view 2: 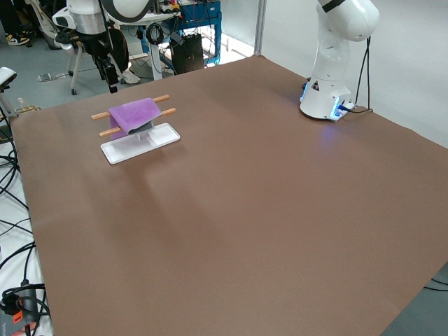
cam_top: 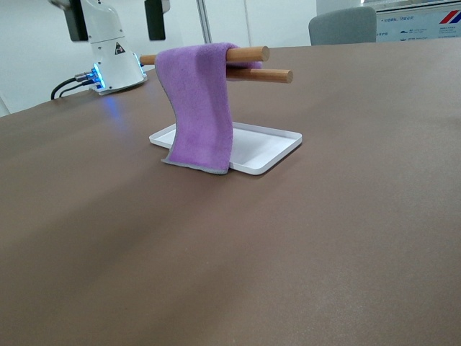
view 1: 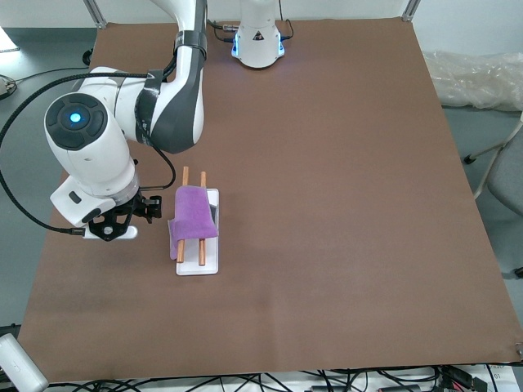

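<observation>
A purple towel [view 1: 193, 214] hangs draped over two wooden rods [cam_top: 258, 75] above a white tray [view 2: 150, 143]. In the top view its long end hangs down to the table level. My gripper [view 1: 143, 211] is just left of the towel in the left view, at the end of the white arm; in the right view it [view 2: 111, 78] is beyond the rods. The towel is apart from it. Whether its fingers are open or shut is unclear.
My own arm's white base [view 1: 257, 45] stands at the far edge of the brown table [view 1: 343, 212]. The table is clear to the right of the tray in the left view. Cables lie along the outer edges.
</observation>
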